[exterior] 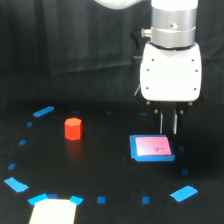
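Note:
The white robot gripper point(168, 121) hangs over a blue square point(138, 150) with a pink top point(153, 145) on the right of the black table. Its two slim fingers stand apart, open, just above the pink piece; whether they touch it I cannot tell. A red hexagonal block point(73, 129) stands to the left.
A pale cream square point(52, 212) lies at the bottom left edge. Blue tape marks are scattered over the table point(110, 185). The middle and front are clear, and a dark curtain point(60, 60) hangs behind.

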